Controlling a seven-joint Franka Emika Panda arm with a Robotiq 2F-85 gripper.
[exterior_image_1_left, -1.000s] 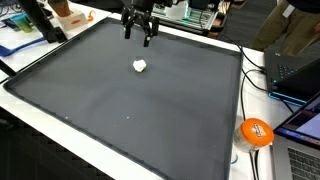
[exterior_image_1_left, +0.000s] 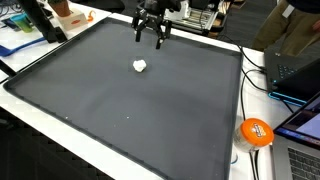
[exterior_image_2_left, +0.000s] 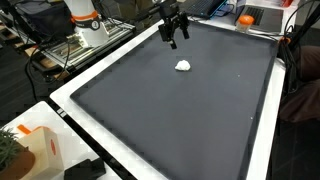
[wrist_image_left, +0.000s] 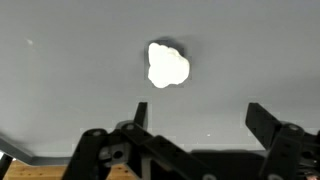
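A small white lump (exterior_image_1_left: 139, 66) lies on the dark grey tray (exterior_image_1_left: 120, 115), toward the robot's side. In the second exterior view the white lump (exterior_image_2_left: 182, 66) sits just in front of my gripper (exterior_image_2_left: 178, 38). My gripper (exterior_image_1_left: 148, 40) hovers above the tray behind the lump, its fingers spread apart. Seen from the wrist, the white lump (wrist_image_left: 168, 66) rests beyond the fingertips, up and to the left of the gap. My gripper is open with nothing between its fingers.
An orange-topped container (exterior_image_1_left: 254, 134) stands outside the tray's right edge. Keyboards and cables lie on that side, too. Apart from the lump, the tray surface is bare.
The gripper has shifted slightly to the right in the first exterior view and lies a little lower there. The white lump has not moved.
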